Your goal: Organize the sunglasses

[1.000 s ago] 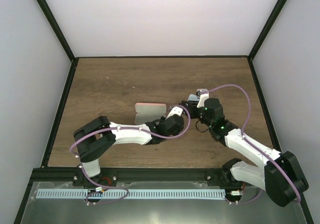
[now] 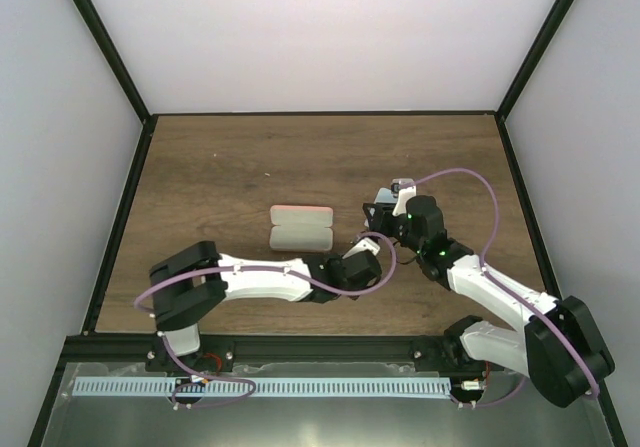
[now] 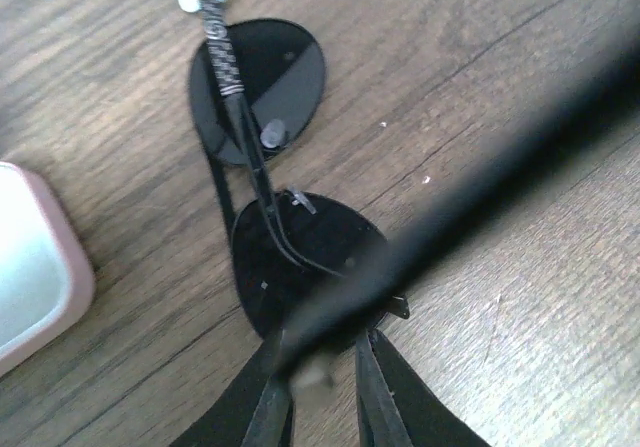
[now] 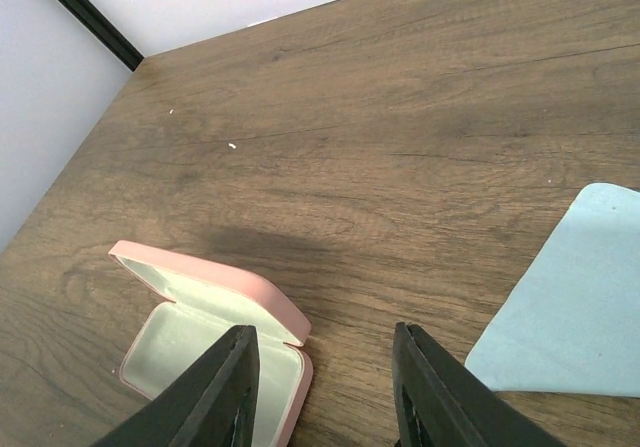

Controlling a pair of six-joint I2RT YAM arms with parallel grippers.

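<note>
Dark round-lens sunglasses (image 3: 305, 262), one arm folded and the other still sticking up, lie on the wood below my left gripper, whose fingers hover at their lower lens. An open, empty pink case (image 2: 301, 217) with pale lining sits left of the grippers; in the right wrist view its lid (image 4: 215, 282) stands raised. A light blue cloth (image 4: 560, 307) lies to the right. My right gripper is open above the table between case and cloth, nothing visible between its fingers.
Wooden table (image 2: 230, 157) is clear at the back and left. Walls surround it. Both arms crowd the front middle and right, close to one another.
My left gripper has moved toward the front and slightly right, away from the case's right end. The right arm and case appear unchanged.
</note>
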